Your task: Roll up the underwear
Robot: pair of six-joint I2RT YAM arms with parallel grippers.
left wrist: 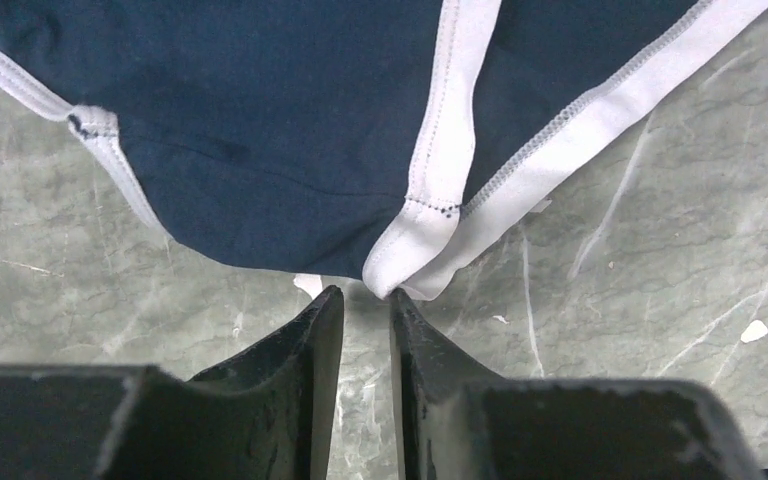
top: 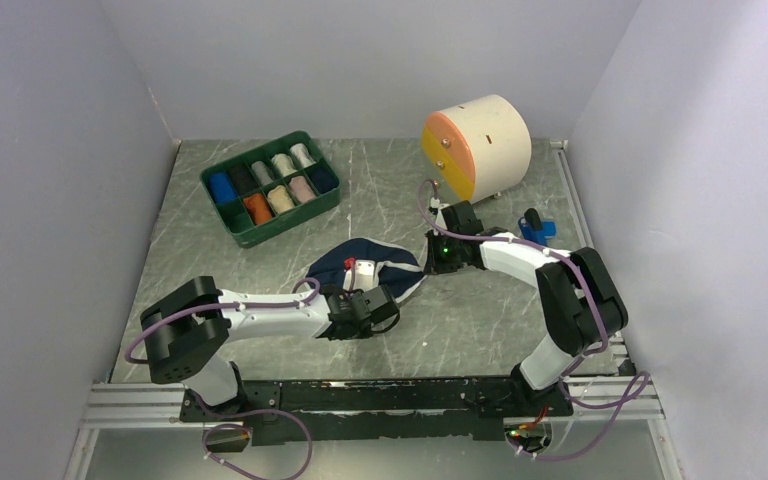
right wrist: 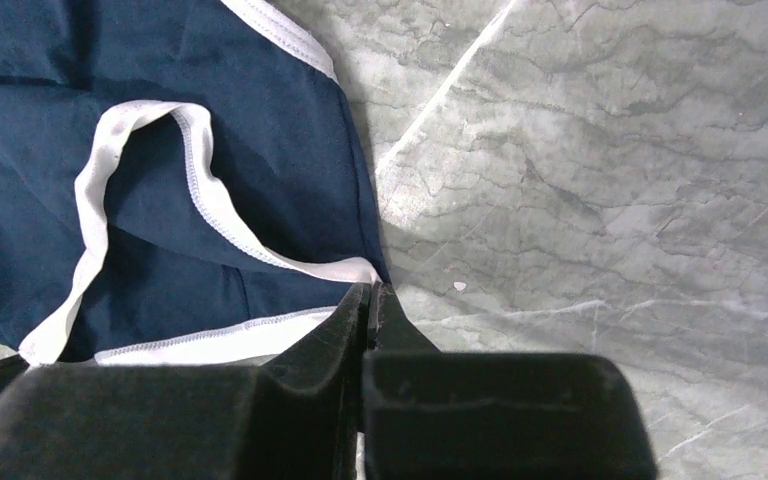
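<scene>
Dark navy underwear with white trim lies spread on the table between the arms. In the left wrist view, the folded white band comes down to a point at the right-hand fingertip of my left gripper. Those fingers stand part open, with bare table showing in the gap. Over in the right wrist view, my right gripper is shut on the corner where the white trim and navy cloth meet. The left arm covers part of the garment from above.
A green divided box with several rolled cloths sits at the back left. At the back right stands a white drum-shaped cabinet, with a blue object near the right edge. Table around the cloth is free.
</scene>
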